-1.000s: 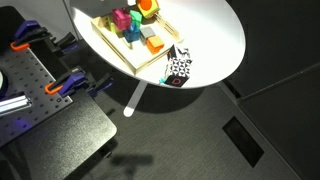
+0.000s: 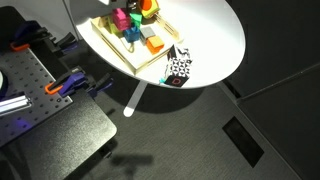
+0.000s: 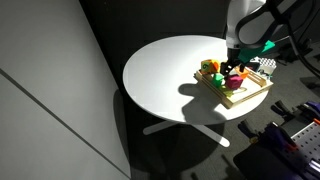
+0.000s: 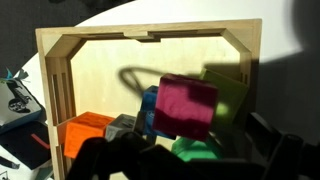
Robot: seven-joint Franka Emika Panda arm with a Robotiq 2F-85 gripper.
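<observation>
In the wrist view a dark red block stands higher than its neighbours in a wooden tray; in exterior view 2 it looks pink. My gripper is open, its dark fingers spread wide at the lower edge of the wrist view, and the block appears just beyond the gap. Around that block lie a blue block, a yellow-green block, a green block and an orange block. Whether the fingers touch any block cannot be told.
The tray sits on a round white table, whose left side in exterior view 2 is clear. A black-and-white patterned cube lies beside the tray near the table's edge. Tray walls rise around the blocks.
</observation>
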